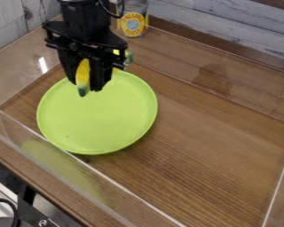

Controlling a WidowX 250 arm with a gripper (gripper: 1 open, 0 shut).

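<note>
The black gripper (85,69) hangs over the left part of a green plate (97,120), shut on a yellow object (82,78) that points downward between its fingers. The plate lies on the wooden table, empty on its visible surface. Behind the gripper, partly hidden, a small green and yellow thing (127,57) shows on the table.
A jar with a yellow label (136,24) stands at the back. A clear plastic strip runs along the front left edge. The wooden table (216,133) is clear on the right. A white plank wall borders the back.
</note>
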